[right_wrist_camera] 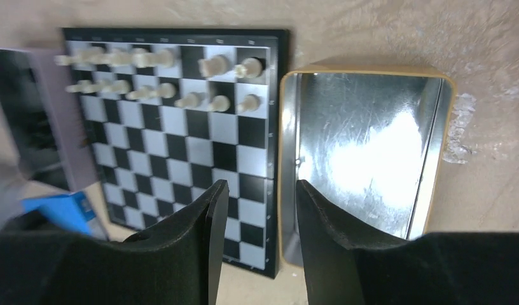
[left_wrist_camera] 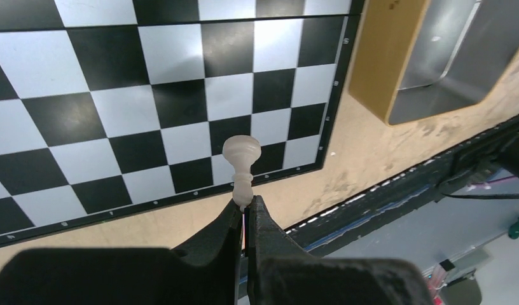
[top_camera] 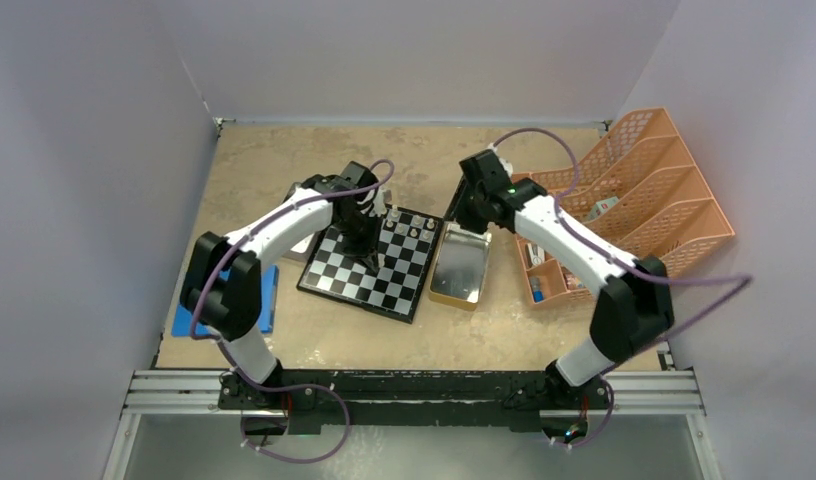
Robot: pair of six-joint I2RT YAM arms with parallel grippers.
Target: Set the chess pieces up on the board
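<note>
The chessboard (top_camera: 369,285) lies mid-table. Several pale pieces stand in two rows along its far edge, among them a corner piece (right_wrist_camera: 249,68) and a short piece (right_wrist_camera: 249,103) in the right wrist view. A pale chess piece (left_wrist_camera: 242,152) is at the tips of my left gripper, which is shut on its narrow end, wide end pointing away, above the board. My right gripper stands open with nothing between its fingers, over the board's right edge and the tray. In the top view the left arm covers part of the board.
A metal tray with a yellowish rim (right_wrist_camera: 442,146) sits right of the board and looks empty. An orange organiser (top_camera: 674,235) fills the far right. The blue sheet (top_camera: 267,300) is left of the board. Bare tabletop (top_camera: 384,340) shows in front.
</note>
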